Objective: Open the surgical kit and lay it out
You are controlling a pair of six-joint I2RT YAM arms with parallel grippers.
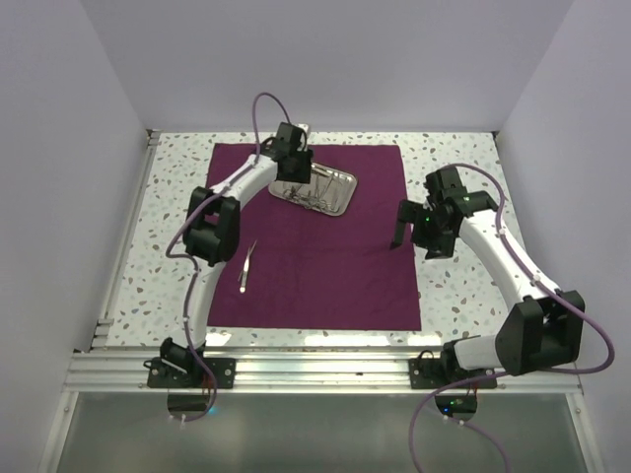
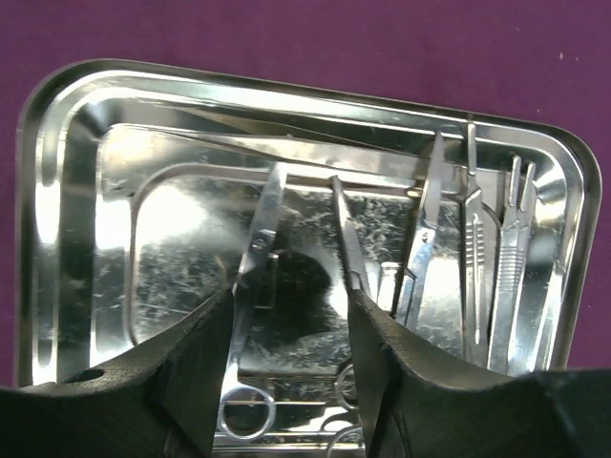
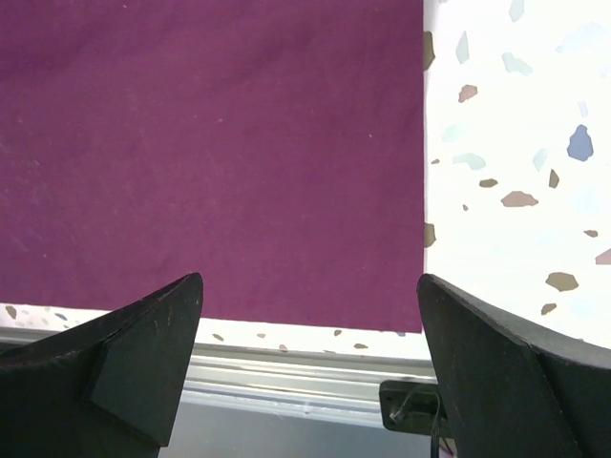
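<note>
The steel tray [image 1: 341, 197] of surgical instruments rests on the purple cloth at the back. In the left wrist view it holds scissors [image 2: 262, 229], further bladed tools and several slim handles [image 2: 474, 267] at its right end. My left gripper [image 1: 294, 163] hangs over the tray, fingers apart [image 2: 291, 310] with nothing held between them. Two slim instruments [image 1: 246, 267] lie on the cloth at the front left. My right gripper [image 1: 417, 227] stands open at the cloth's right edge, empty.
The purple cloth [image 1: 335, 286] is bare across its front middle and right. A speckled table [image 1: 458, 296] surrounds it, with metal rails along the front and pale walls at the sides and back.
</note>
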